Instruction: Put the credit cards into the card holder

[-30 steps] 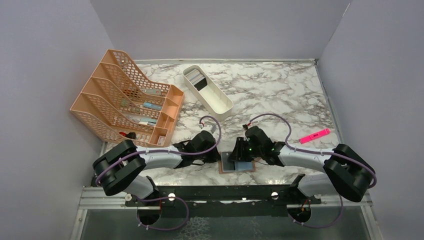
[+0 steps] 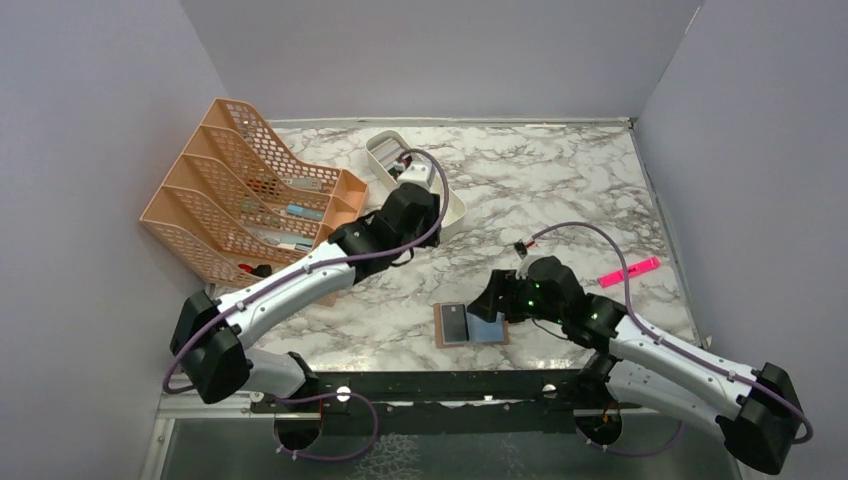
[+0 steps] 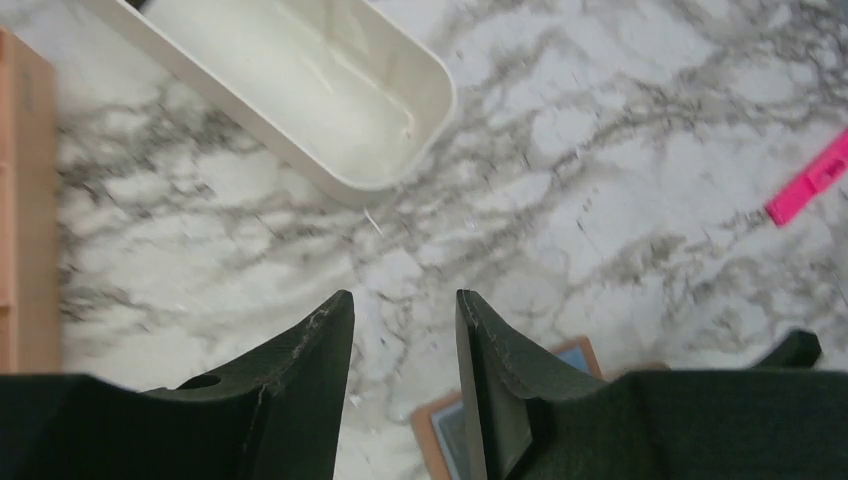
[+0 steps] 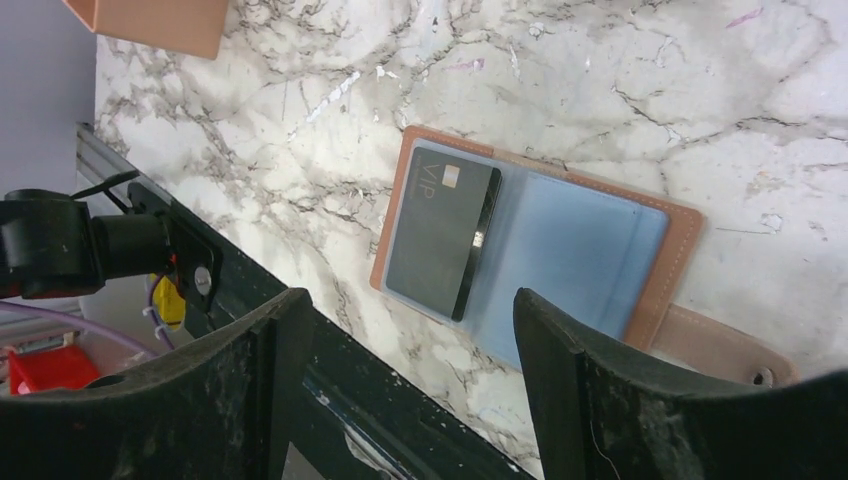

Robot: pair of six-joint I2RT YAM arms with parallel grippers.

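The open card holder (image 4: 680,240) lies on the front of the table, with a dark VIP card (image 4: 435,228) in its left half and a clear blue pocket (image 4: 571,251) at right. A white tray (image 3: 401,118) at the back holds cards, mostly hidden by the left arm in the top view. My left gripper is raised near that tray, part open with nothing visible between its fingers. My right gripper hangs open and empty just over the card holder.
A tan organizer (image 2: 346,200) with assorted small items fills the left. A pink stick (image 2: 628,271) lies at the right. Walls bound the back and sides; the back-right marble is clear.
My left arm has swung up and back from the card holder toward the white tray. My right arm has shifted a little to the right.
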